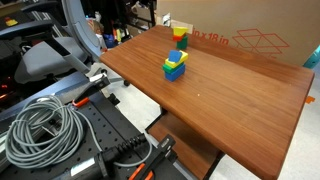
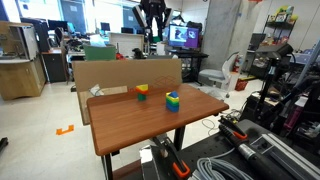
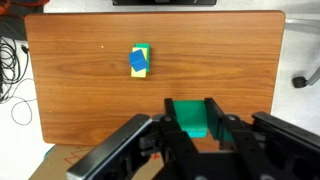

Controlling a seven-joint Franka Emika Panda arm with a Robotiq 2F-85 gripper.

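High above the table, in the wrist view, my gripper is shut on a green block (image 3: pixel 190 122). In exterior view 2 the arm (image 2: pixel 148 16) reaches in from the top, with the gripper well above the tabletop. One stack (image 1: pixel 175 66) on the table has a blue block on top with yellow and blue below it. Farther back stands another stack (image 1: pixel 180 38) with yellow on top, red under it and green at the bottom. From the wrist view the gripper mostly covers that second stack.
The wooden table (image 1: pixel 235 95) has wide free room to the right of the stacks. A cardboard panel (image 2: pixel 115 74) stands along its back edge. Coiled grey cables (image 1: pixel 45 135) lie beside the front left side.
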